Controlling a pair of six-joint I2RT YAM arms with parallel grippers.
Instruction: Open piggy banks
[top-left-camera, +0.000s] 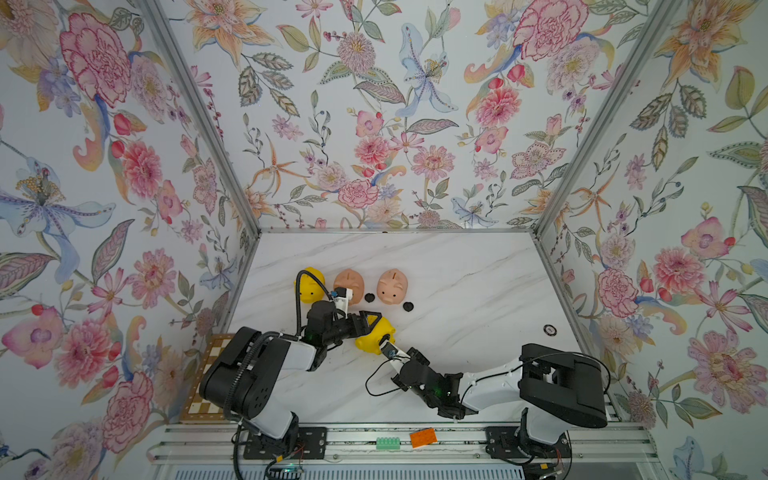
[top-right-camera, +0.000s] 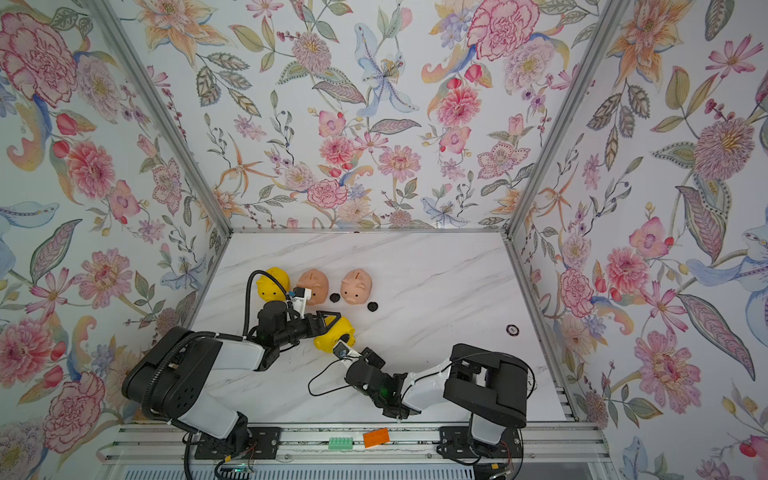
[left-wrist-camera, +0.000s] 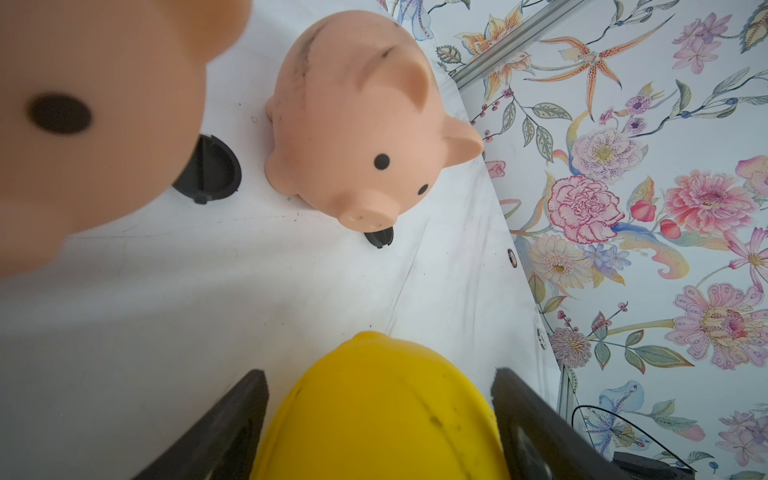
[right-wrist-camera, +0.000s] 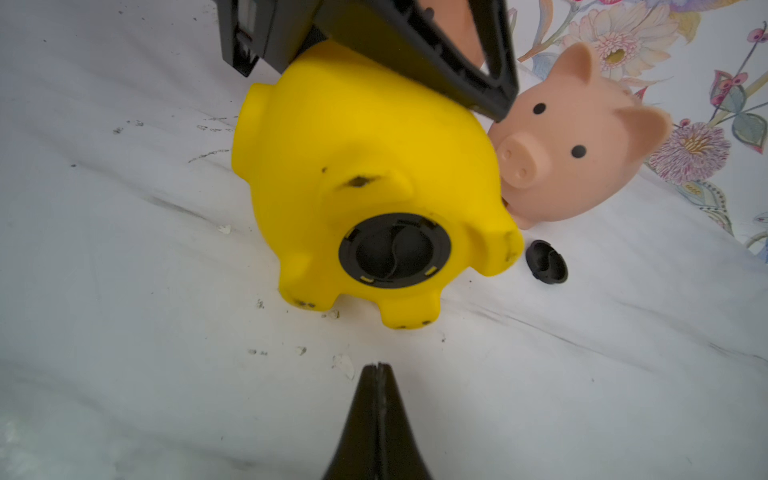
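Note:
A yellow piggy bank (right-wrist-camera: 360, 136) is tipped so that its underside and round black plug (right-wrist-camera: 394, 249) face the right wrist camera. The plug sits in its opening. My left gripper is open, its fingers on either side of the yellow body; whether both touch it I cannot tell. My right gripper is shut in front of the pig, apart from the plug, with nothing showing between its fingertips. Behind stand a pink piggy bank (top-left-camera: 392, 286), a second pink piggy bank (top-left-camera: 349, 281) and another yellow piggy bank (top-left-camera: 309, 283).
Two loose black plugs lie on the table: one plug (top-left-camera: 408, 306) before the right pink pig and another plug (top-left-camera: 369, 297) between the pink pigs. A small dark disc (top-left-camera: 549, 329) lies far right. The table's right half (top-left-camera: 472, 296) is mostly clear.

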